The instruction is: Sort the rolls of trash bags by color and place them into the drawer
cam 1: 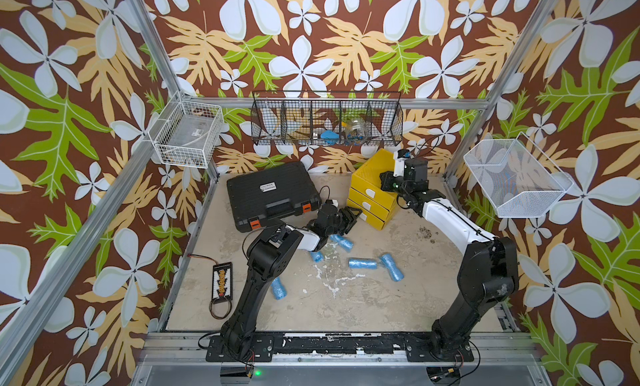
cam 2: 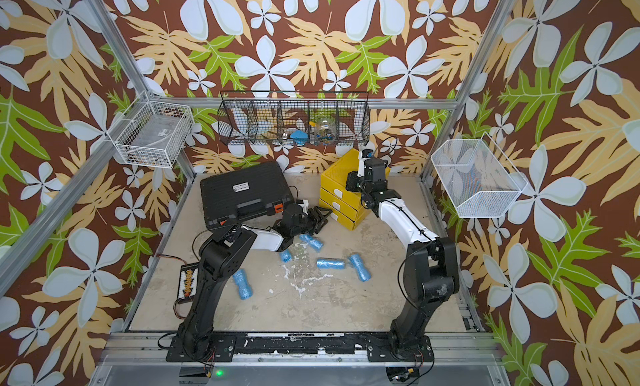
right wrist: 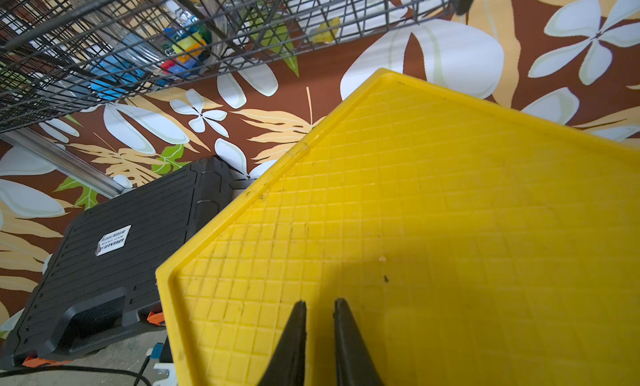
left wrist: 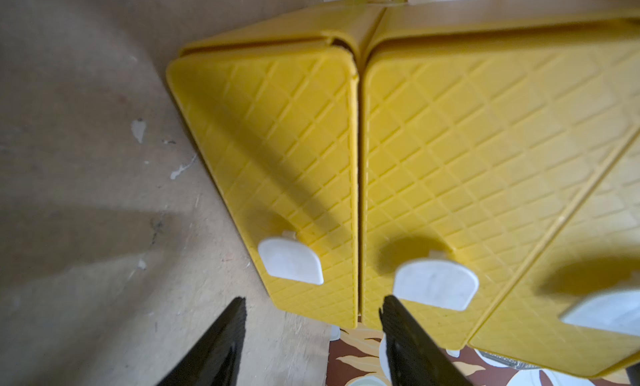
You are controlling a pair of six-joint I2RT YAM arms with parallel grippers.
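The yellow drawer unit (cam 1: pixel 370 189) stands at the back right of the table, its drawers shut. In the left wrist view, the bottom drawer's white handle (left wrist: pixel 291 260) and the middle drawer's handle (left wrist: pixel 435 284) lie beyond my left gripper, which is open and empty in front of the drawer fronts. My right gripper is over the unit's yellow top (right wrist: pixel 400 206); its fingers are close together and nothing shows between them. Several blue rolls lie on the table, among them one roll (cam 1: pixel 392 267), another roll (cam 1: pixel 362 262) and one partly hidden under the left wrist (cam 1: pixel 316 256).
A black case (cam 1: pixel 272 194) lies left of the drawer unit, close to my left arm. Wire baskets, including a black one (cam 1: pixel 300 122), hang around the sides. A small black device (cam 1: pixel 222 284) with cables sits at the left. The front middle table is clear.
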